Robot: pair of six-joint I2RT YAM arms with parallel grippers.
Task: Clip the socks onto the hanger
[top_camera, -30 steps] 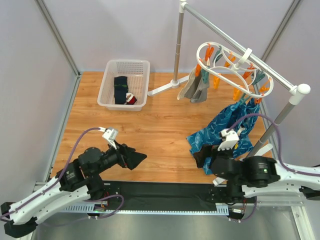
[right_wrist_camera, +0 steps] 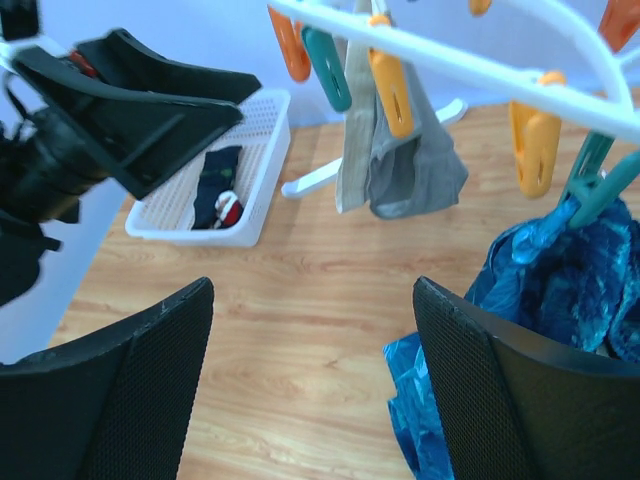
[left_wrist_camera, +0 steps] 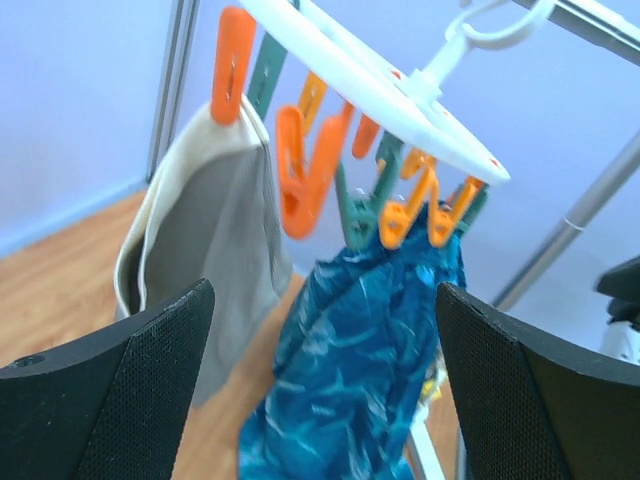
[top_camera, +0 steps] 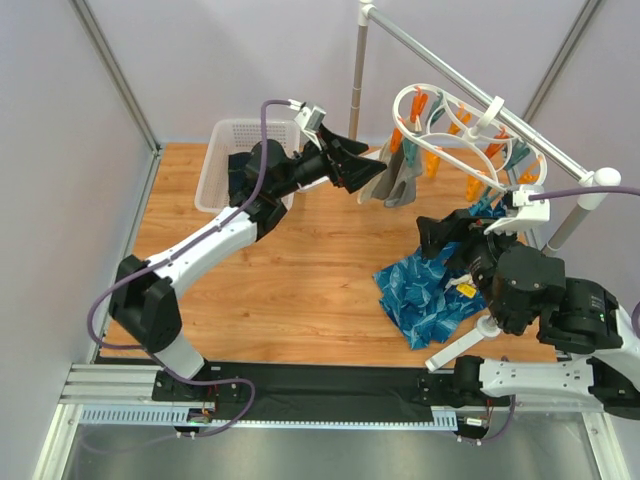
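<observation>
The white hanger (top_camera: 455, 140) with orange and teal clips hangs at the upper right. Grey socks (top_camera: 398, 178) hang from its left clips; a blue crinkled cloth (top_camera: 425, 295) hangs from its right side, reaching down toward the table. My left gripper (top_camera: 355, 163) stands open just left of the grey socks, with nothing between its fingers in the left wrist view. My right gripper (top_camera: 445, 232) is open below the hanger, left of the blue cloth's upper part, empty between its fingers in the right wrist view.
A white basket (right_wrist_camera: 255, 200) at the back left holds dark and red items, partly behind my left arm in the top view. Frame poles (top_camera: 359, 60) stand at back and right. The middle of the wooden table (top_camera: 290, 300) is clear.
Both arms have risen toward the back of the table: the left gripper up beside the grey socks, the right up under the hanger. The socks still hang from the clips.
</observation>
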